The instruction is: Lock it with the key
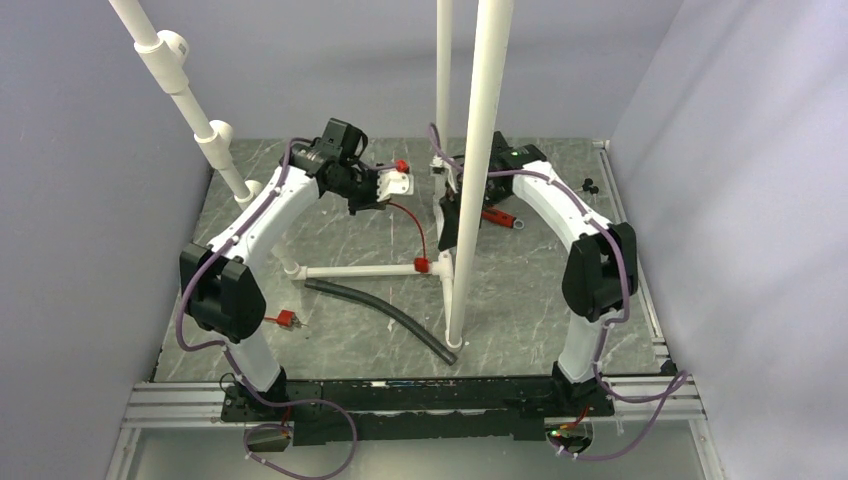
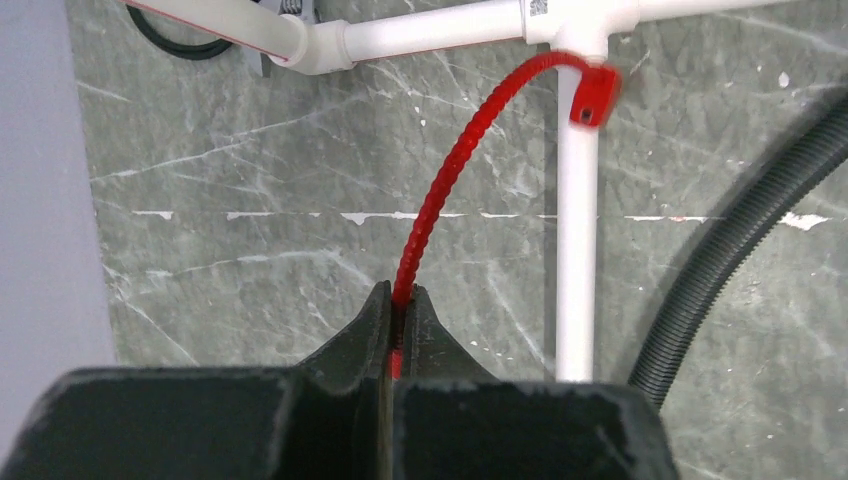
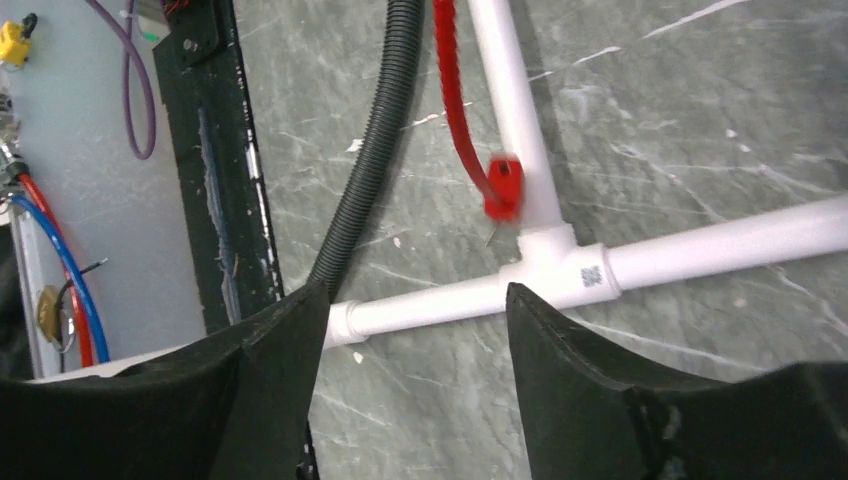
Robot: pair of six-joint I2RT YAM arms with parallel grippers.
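Observation:
A red beaded cable (image 2: 440,185) runs up from my left gripper, whose fingers are shut on it near its end. From the cable's other end hangs a red lock block (image 2: 595,97), blurred, in front of the white pipe. The same block (image 1: 421,265) shows in the top view by the pipe joint. My right gripper stands open with nothing between its fingers; the block (image 3: 504,187) hangs beyond it. On the floor at the left lies another red piece (image 1: 286,318) with a small metal tip; I cannot tell whether it is the key.
White frame pipes (image 1: 365,271) cross the floor, and a tall upright (image 1: 482,170) stands in front of the right gripper in the top view. A black corrugated hose (image 1: 390,313) lies near the front. A red-handled tool (image 1: 500,217) rests behind the upright.

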